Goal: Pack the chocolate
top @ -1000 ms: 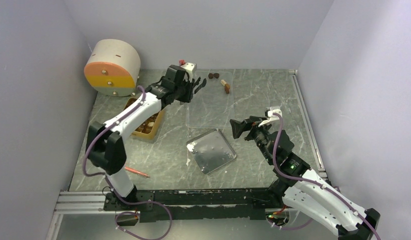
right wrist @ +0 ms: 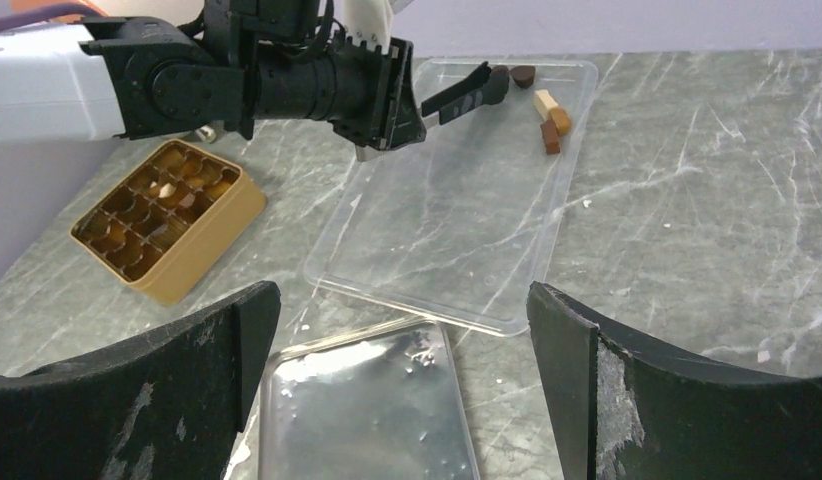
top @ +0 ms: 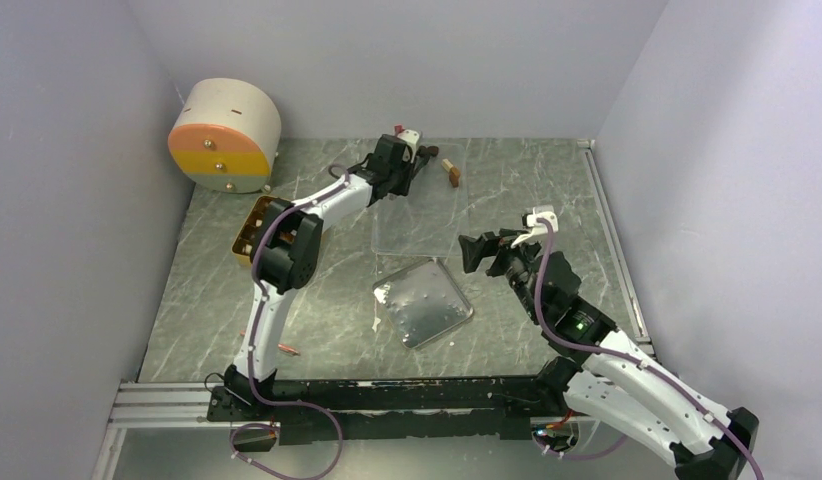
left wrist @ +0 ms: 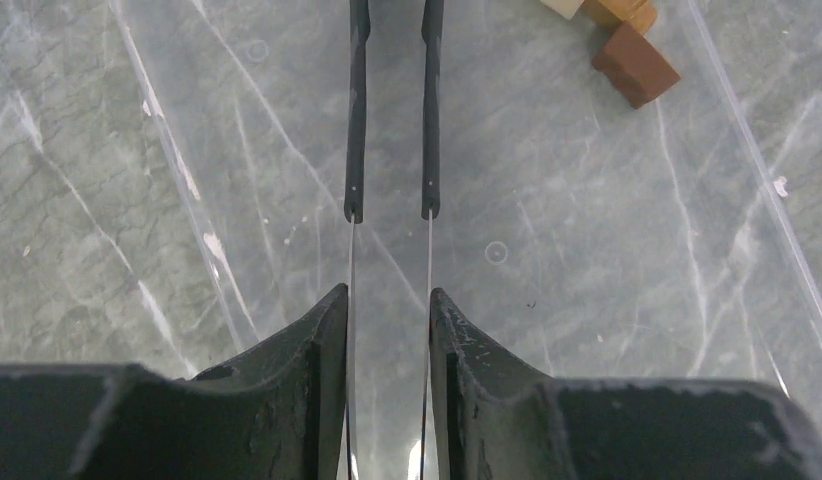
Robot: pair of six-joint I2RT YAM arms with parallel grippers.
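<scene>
My left gripper is shut on a pair of tongs, whose dark tips (left wrist: 355, 150) reach over the back of the clear tray (right wrist: 427, 275), among the chocolates. Dark round chocolates (right wrist: 523, 75) sit there, partly hidden by the tips. A pale piece (right wrist: 547, 102), an orange-brown piece (left wrist: 607, 15) and a brown block (left wrist: 635, 66) lie to their right. The compartmented box (right wrist: 165, 225) stands left of the tray, with a few small items inside. My right gripper stands open and empty over the front right, near a metal tray.
The metal tray (top: 423, 300) lies in front of the clear tray. A striped drawer cabinet (top: 223, 125) stands at back left, a thin orange-red object (top: 287, 349) at front left. The marble table is clear on the right (top: 527, 175).
My left arm has moved right and toward the back, carrying the tongs' tips over the dark chocolates. The right arm has barely moved.
</scene>
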